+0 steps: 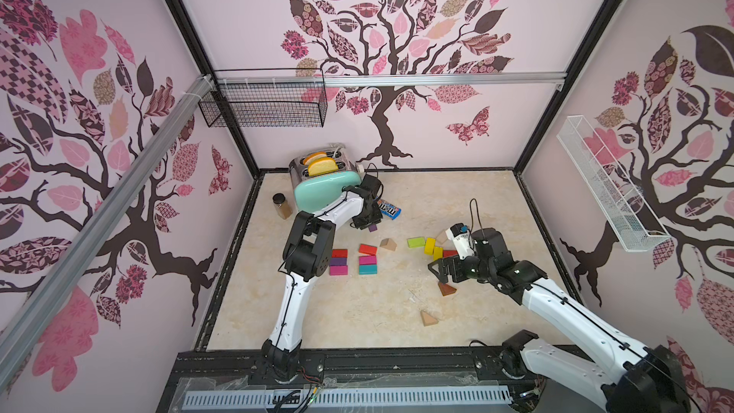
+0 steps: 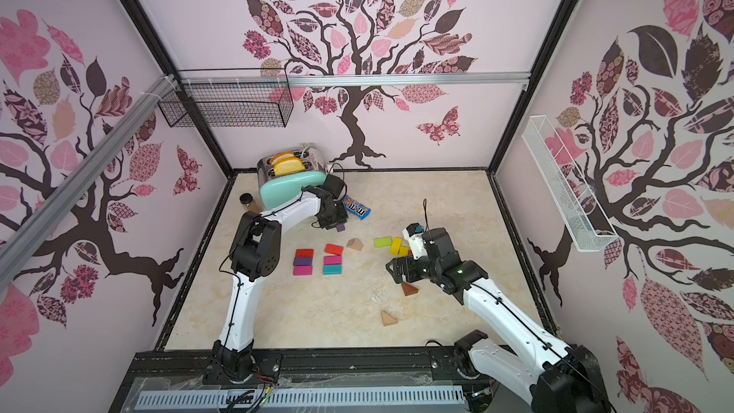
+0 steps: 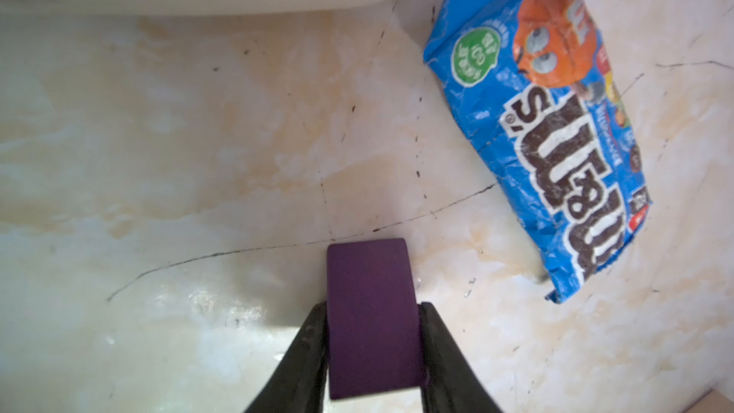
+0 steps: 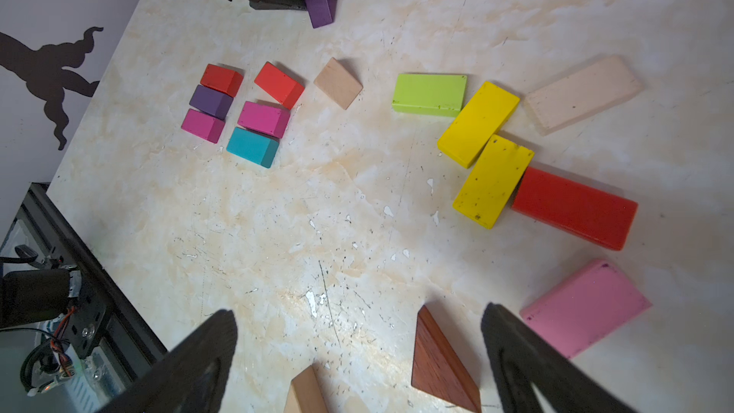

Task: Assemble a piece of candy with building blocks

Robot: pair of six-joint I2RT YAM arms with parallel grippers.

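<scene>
My left gripper is at a purple block point(image 3: 371, 283) near the toaster, with its fingers against the block's sides. The blue M&M's bag point(image 3: 539, 130) lies to its right. My right gripper hangs open above the right group: a lime block point(image 4: 428, 94), yellow blocks point(image 4: 493, 181), a red block point(image 4: 573, 208), a pink block point(image 4: 585, 307) and wooden triangles point(image 4: 443, 363). A left group holds red point(image 4: 279, 85), purple point(image 4: 211, 101), magenta point(image 4: 263, 118) and teal point(image 4: 252, 147) blocks, with a wooden piece point(image 4: 338, 83) beside them.
The mint toaster point(image 1: 321, 191) stands at the back left, a dark-capped jar point(image 1: 282, 208) left of it. Wire baskets point(image 1: 263, 103) hang on the walls. The front centre and right rear of the table point(image 1: 489, 199) are mostly clear.
</scene>
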